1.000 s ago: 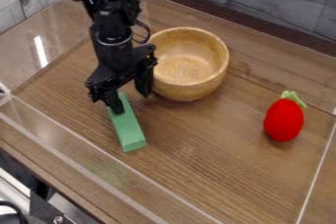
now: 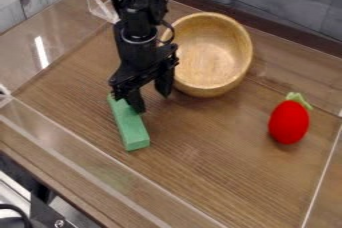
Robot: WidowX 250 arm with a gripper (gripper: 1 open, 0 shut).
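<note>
My black gripper point(image 2: 142, 97) hangs low over the wooden table at centre left, its fingers at the upper end of a green bar point(image 2: 131, 130), which lies on the wood pointing toward the front. Whether the fingers hold the bar or only stand by it, and how far apart they are, I cannot tell. A light wooden bowl point(image 2: 218, 47) sits just right of the gripper. A red tomato-like object point(image 2: 289, 123) with a green top lies at the right.
The table point(image 2: 214, 182) is clear at the front. Something clear or white stands at the back left beside the arm, and the table's left edge shows at lower left.
The gripper and arm have shifted slightly, and the bowl has moved a little to the right and back. The green bar lies in nearly the same place.
</note>
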